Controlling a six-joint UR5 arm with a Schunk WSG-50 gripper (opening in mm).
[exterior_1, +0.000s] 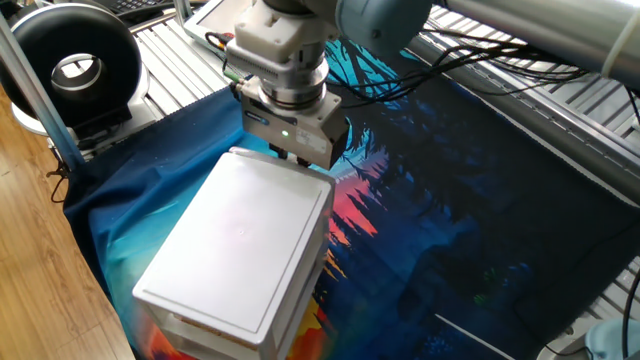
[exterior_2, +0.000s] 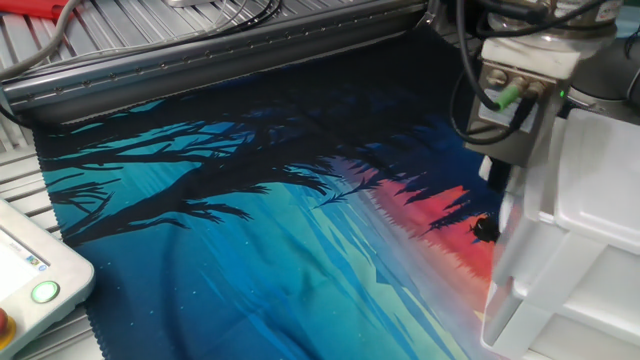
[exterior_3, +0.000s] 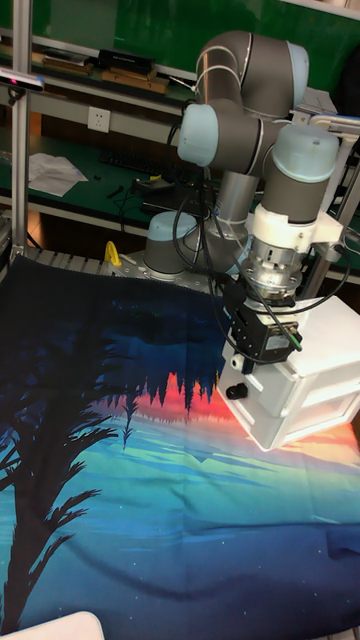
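A white plastic drawer cabinet (exterior_1: 235, 240) stands on the printed cloth. My gripper (exterior_1: 291, 158) points down right at the cabinet's front end, its short dark fingers against or just before the upper drawer front. Whether they touch it, and how far apart they stand, is not clear. From the other side, the gripper body (exterior_2: 512, 115) overlaps the cabinet's (exterior_2: 600, 185) upper front edge. Low on the front, a small black knob-like part (exterior_3: 236, 391) sticks out beneath the fingers. The drawers' insides are hidden.
The dark and colourful cloth (exterior_1: 430, 230) is otherwise largely clear. A black ring-shaped object (exterior_1: 75, 75) stands beyond it at the left. Cables hang along the arm, and a metal rail (exterior_2: 220, 75) borders the cloth. A control pendant (exterior_2: 40, 280) lies at one edge.
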